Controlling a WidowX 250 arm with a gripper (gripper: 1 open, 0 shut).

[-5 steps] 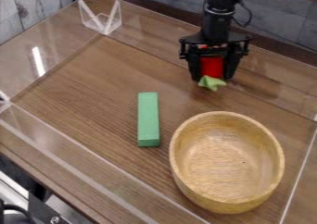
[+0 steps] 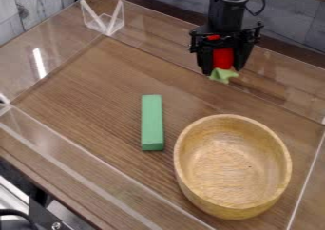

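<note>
My black gripper (image 2: pixel 225 42) is at the upper right of the wooden table, over a red object (image 2: pixel 222 56) with a pale green part (image 2: pixel 223 76) below it. The gripper's fingers are around or just above the red object; whether they hold it I cannot tell. A green bar (image 2: pixel 152 122) lies left of the middle.
A large round wooden bowl (image 2: pixel 233 201) fills the lower right. A small clear plastic V-shaped item (image 2: pixel 105 17) stands at the back left. The left and middle of the table (image 2: pixel 76 91) are largely clear.
The gripper has moved slightly up in the view, toward the back, and the red and green object has shifted the same way.
</note>
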